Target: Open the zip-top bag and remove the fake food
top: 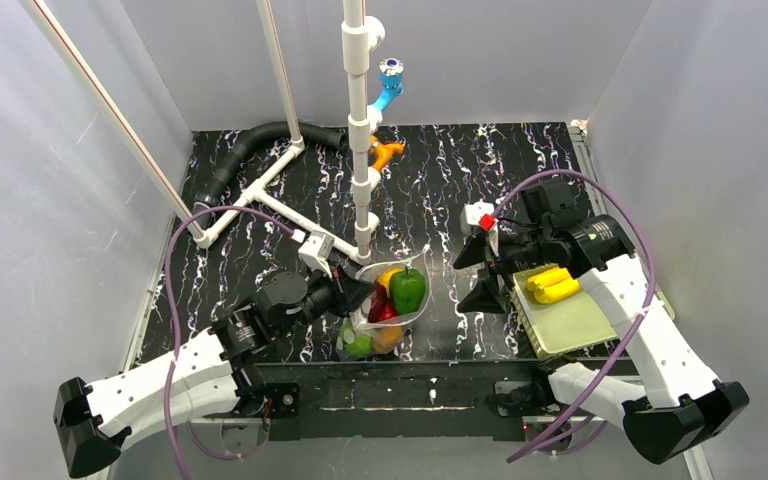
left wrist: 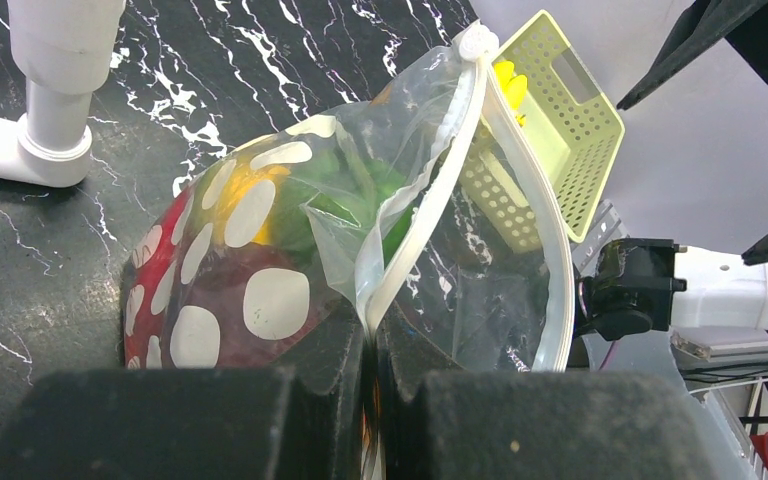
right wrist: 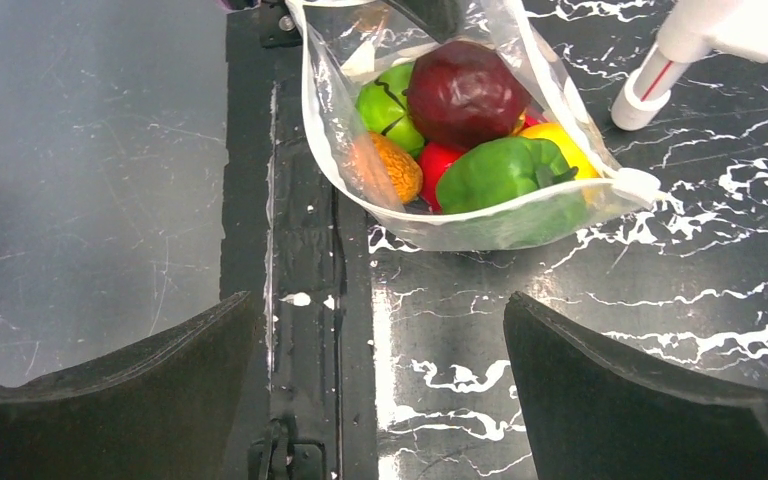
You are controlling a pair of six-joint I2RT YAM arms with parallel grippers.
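Note:
The clear zip top bag stands with its mouth spread wide near the table's front edge. Inside are a green pepper, a dark red round piece, an orange one, a green one and something yellow. My left gripper is shut on the bag's rim, the plastic pinched between its fingers. Open and empty, my right gripper hovers to the right of the bag, its fingertips pointing toward the mouth.
A yellow-green basket at the right, partly under the right arm, holds yellow food. White pipe rises just behind the bag, with a black hose at back left. Bare table lies between bag and right gripper.

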